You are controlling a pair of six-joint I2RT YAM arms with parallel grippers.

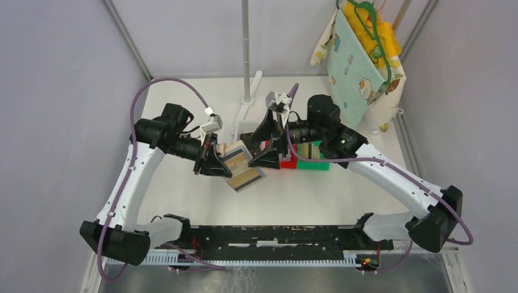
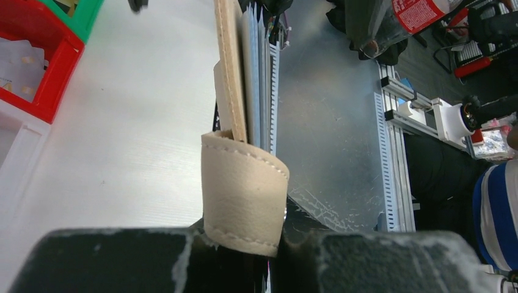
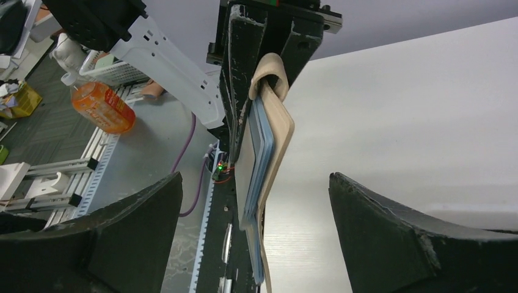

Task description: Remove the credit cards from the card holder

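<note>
My left gripper [image 1: 215, 160] is shut on the beige card holder [image 2: 243, 192], holding it raised above the table. Blue-grey cards [image 3: 261, 159] stand in a stack between its beige panels, seen edge-on in both wrist views. My right gripper [image 1: 269, 139] has its fingers open around the free end of the holder and cards, nothing gripped; in the right wrist view the stack hangs between the open fingertips.
A red bin [image 2: 64, 67] with pale cards, a green bin [image 1: 314, 160] and a white bin [image 2: 18, 140] sit behind the grippers. Hanging cloths [image 1: 354, 73] are at the back right. The front table is clear.
</note>
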